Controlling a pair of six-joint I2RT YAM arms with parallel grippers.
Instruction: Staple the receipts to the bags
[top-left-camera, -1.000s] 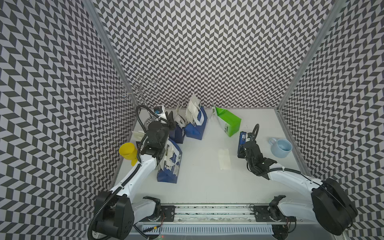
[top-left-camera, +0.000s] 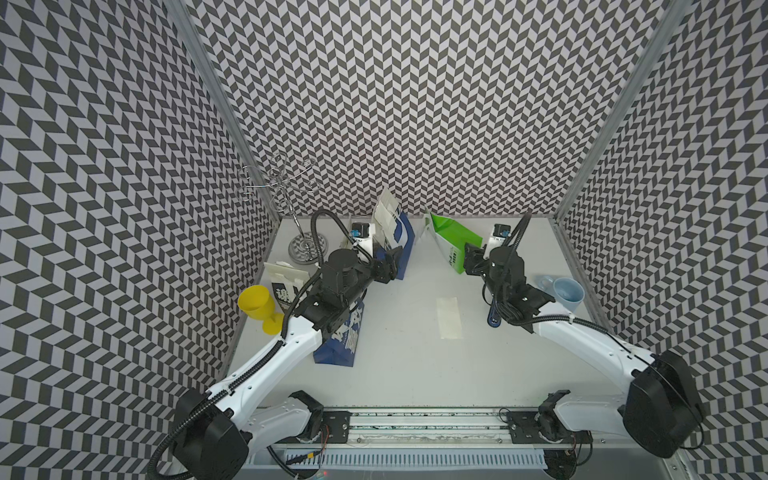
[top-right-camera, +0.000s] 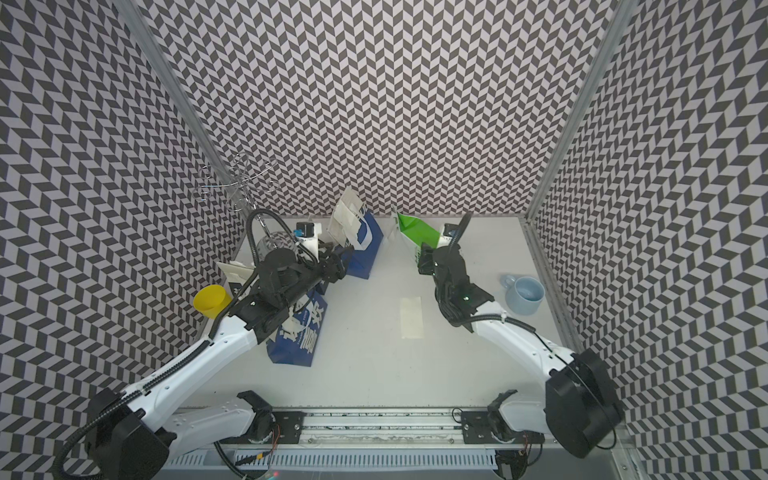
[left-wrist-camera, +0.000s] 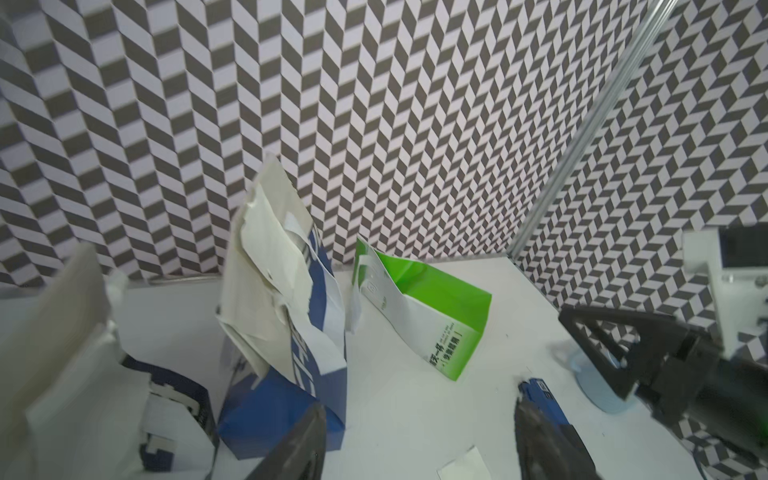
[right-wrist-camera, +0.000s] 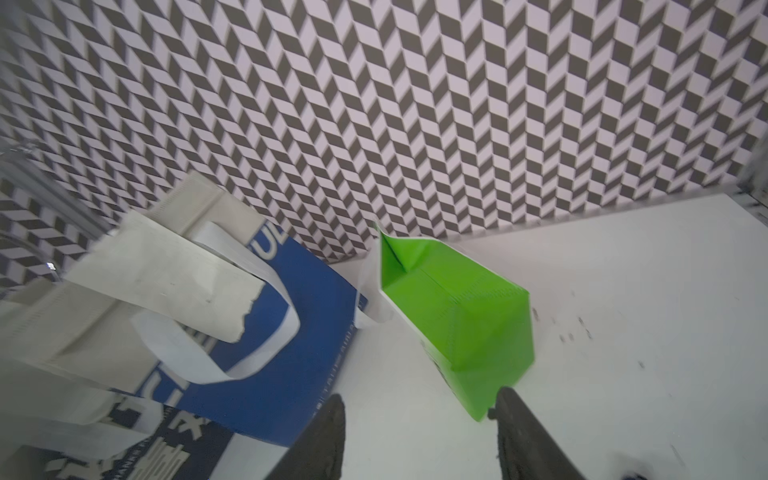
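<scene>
The green bag (top-left-camera: 456, 236) with a white front stands at the back of the table. My right gripper is open and empty, facing that bag. A blue and white bag (left-wrist-camera: 276, 352) stands to its left, with my left gripper open in front and nothing between its fingers. Another blue bag (top-right-camera: 297, 332) is at the front left, and a further one (left-wrist-camera: 172, 416) sits between them, partly hidden. A pale receipt (top-left-camera: 449, 318) lies flat mid-table. The blue stapler (left-wrist-camera: 545, 400) rests on the table, partly covered by my right arm in the top left view.
A yellow cup (top-left-camera: 256, 302), an open carton (top-right-camera: 233, 276) and a metal rack (top-left-camera: 304, 248) crowd the left side. A light blue mug (top-right-camera: 525, 294) stands at right. The front middle of the table is free.
My right gripper has left the stapler, which now lies further right, and moved up and back toward the green bag. My left gripper has moved right, in front of the blue bags.
</scene>
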